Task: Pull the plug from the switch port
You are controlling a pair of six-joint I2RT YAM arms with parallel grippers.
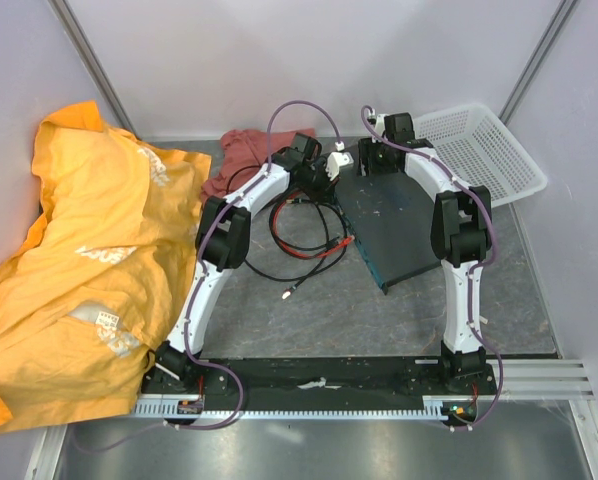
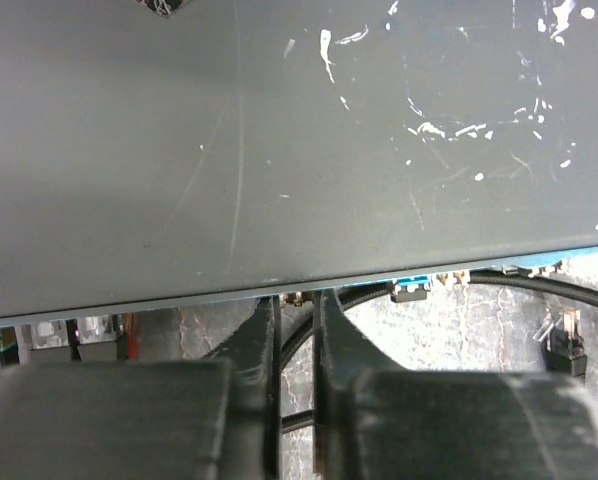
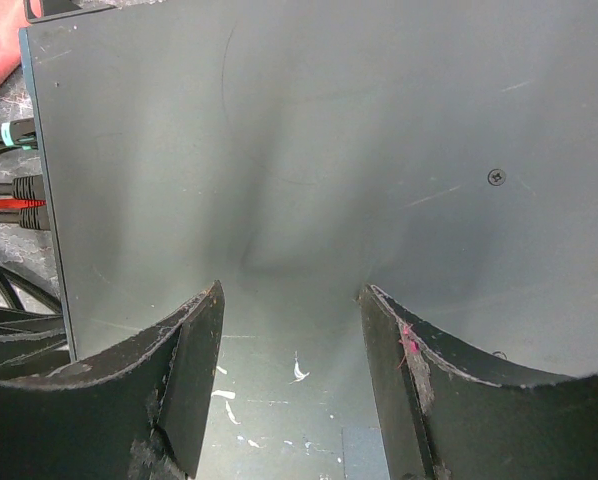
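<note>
The switch (image 1: 394,225) is a dark, flat box lying at an angle on the right half of the table. Its grey top (image 2: 279,150) fills most of the left wrist view, with the port edge crossing below. My left gripper is at that edge, its fingers a narrow gap apart; small brassy bits show between the tips, and no plug is clearly held. Black plugs (image 3: 29,188) with black and red cables sit along the edge in the right wrist view. My right gripper stands open over the switch's top, nothing between its fingers.
Coiled black and red cables (image 1: 309,250) lie left of the switch, one loose connector (image 1: 287,294) toward the front. A reddish cloth (image 1: 249,160) lies behind, a white basket (image 1: 489,150) back right, a yellow cloth (image 1: 89,280) left. The front middle is bare.
</note>
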